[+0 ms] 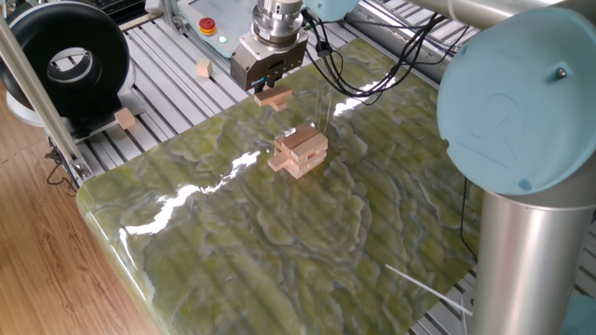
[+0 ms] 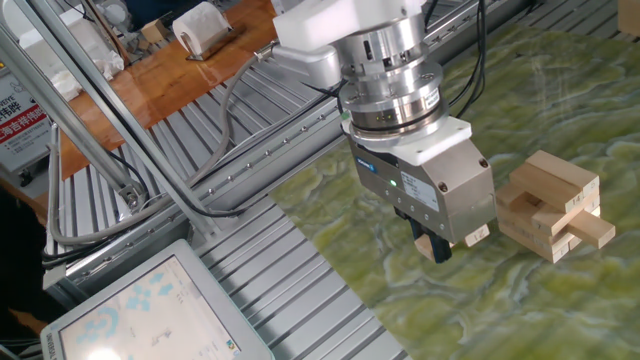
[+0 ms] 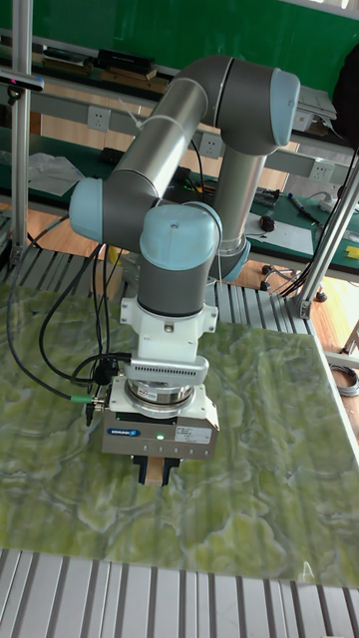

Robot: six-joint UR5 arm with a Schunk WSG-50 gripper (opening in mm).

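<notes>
My gripper [image 3: 156, 476] points straight down over the green marbled mat, its black fingers [image 2: 441, 246] low at some pale wooden blocks [image 2: 476, 237]. In exterior view 3, wood [image 3: 156, 470] shows between the two fingers; whether they press on it is not clear. Exterior view 1 has these wooden blocks [image 1: 273, 96] just under the gripper body, one piece jutting out toward the stack. A short distance away stands a small stack of wooden blocks [image 1: 302, 152], several layers high, with one block [image 2: 592, 229] sticking out of its side. The gripper is clear of this stack.
Loose wooden blocks lie off the mat, one on the slatted table [image 1: 204, 69] and another near the black ring [image 1: 125, 119]. A tablet-like panel [image 2: 155, 310] is at the table side. Much of the green mat [image 1: 251, 251] is bare.
</notes>
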